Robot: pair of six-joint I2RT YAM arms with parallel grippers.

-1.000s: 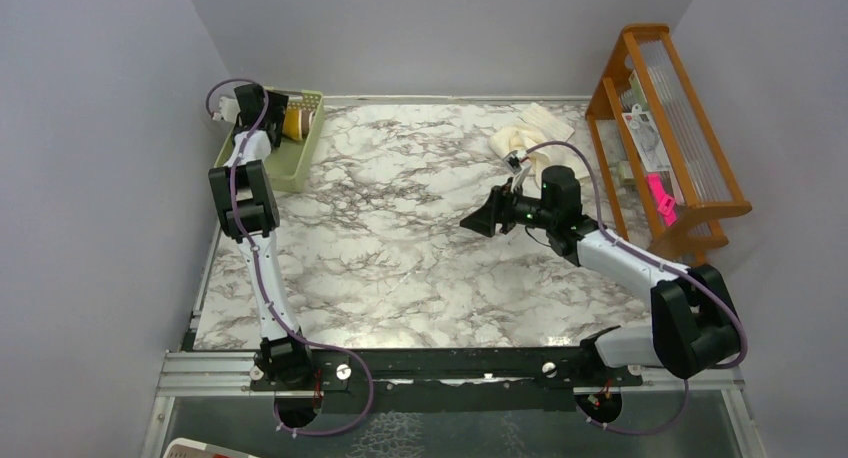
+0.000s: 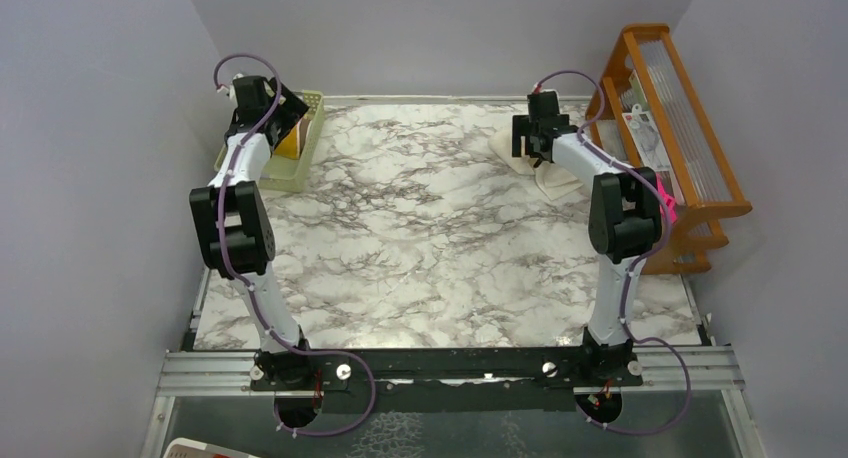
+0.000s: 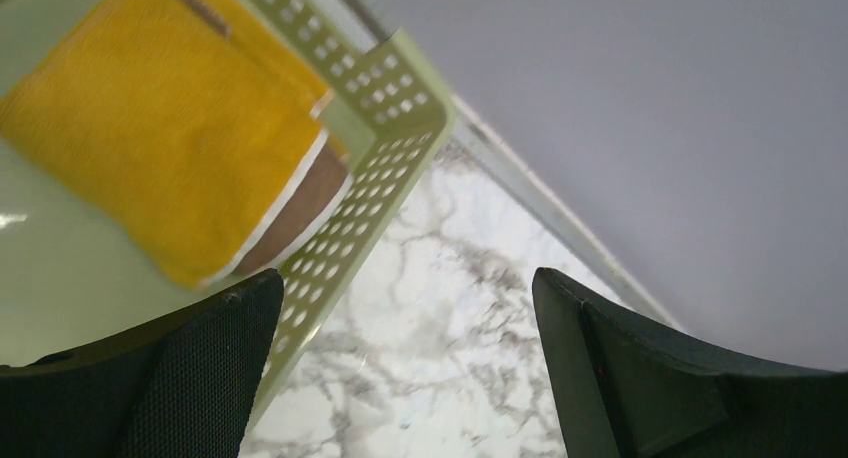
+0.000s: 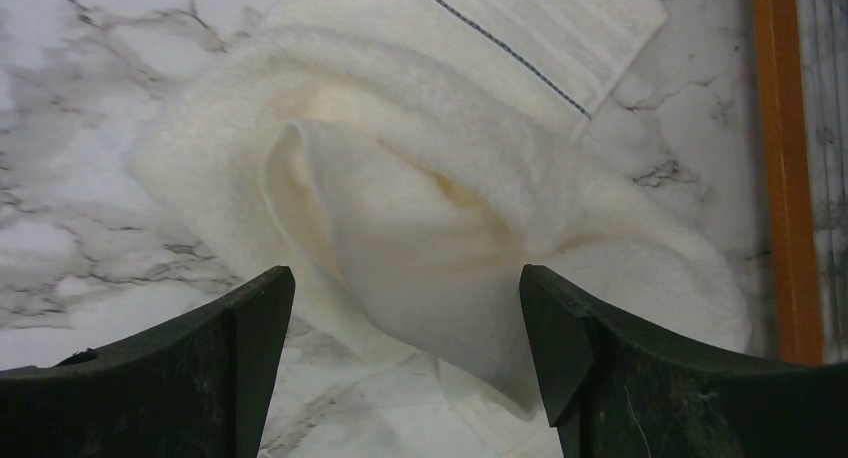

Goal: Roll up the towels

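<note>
Crumpled white towels lie heaped at the back right of the table, one with a dark stitched stripe. My right gripper is open over them, its fingers either side of a raised fold. A yellow towel with a brown, white-edged band lies folded in the green basket at the back left, with more yellow cloth behind it. My left gripper hangs open above the basket's right edge, nothing between its fingers.
A wooden rack with pink and white items stands along the right side, close to the right gripper. The middle of the marble table is bare. Walls bound the back and sides.
My right arm has swung back and to the right from the middle right to over the white towels. My left gripper has risen and moved slightly right over the basket.
</note>
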